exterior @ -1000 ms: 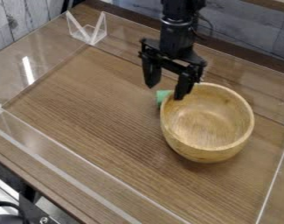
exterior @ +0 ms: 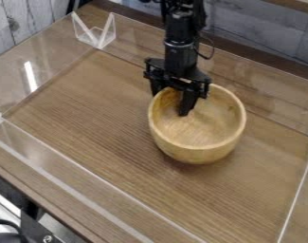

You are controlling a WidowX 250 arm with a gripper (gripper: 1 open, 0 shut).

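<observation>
My gripper (exterior: 178, 95), black, reaches down from the top centre to the rear-left rim of a large tan bowl (exterior: 197, 132) on the wooden table. Its fingers are over and partly inside the bowl. Whether they hold anything is hidden. The green object seen earlier beside the bowl is not visible.
The wooden table (exterior: 70, 134) is clear on the left and at the front. A clear plastic V-shaped piece (exterior: 96, 28) stands at the back left, near the table's edge.
The gripper has moved down and left onto the bowl's rear rim. The bowl has shifted left, and the green object has gone out of sight.
</observation>
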